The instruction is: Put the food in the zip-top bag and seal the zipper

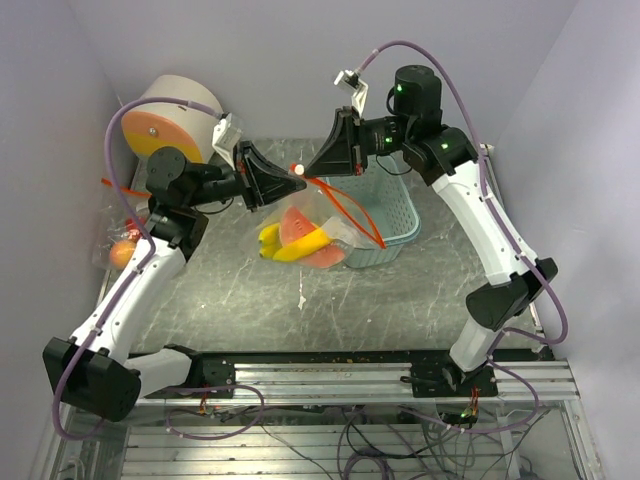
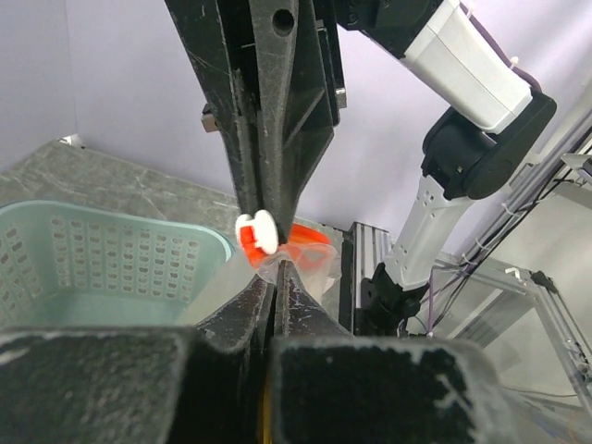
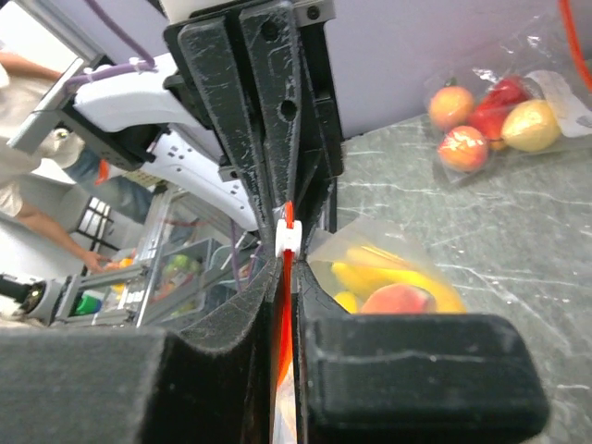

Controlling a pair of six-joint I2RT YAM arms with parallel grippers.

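Note:
The clear zip top bag hangs mouth-up above the table, with yellow bananas and pinkish-red food inside. Orange zipper strips run along its mouth, parted in a loop at the right. At the mouth's upper left corner is the white slider. My right gripper is shut on the orange strip just beside the slider. Facing it, my left gripper is shut at the same corner; in the right wrist view, the strip's end enters between its fingertips. Its exact grip is partly hidden.
A pale green basket stands behind and right of the bag. Another bag of fruit lies at the table's left side, near a large white and orange roll. The grey table is clear in front.

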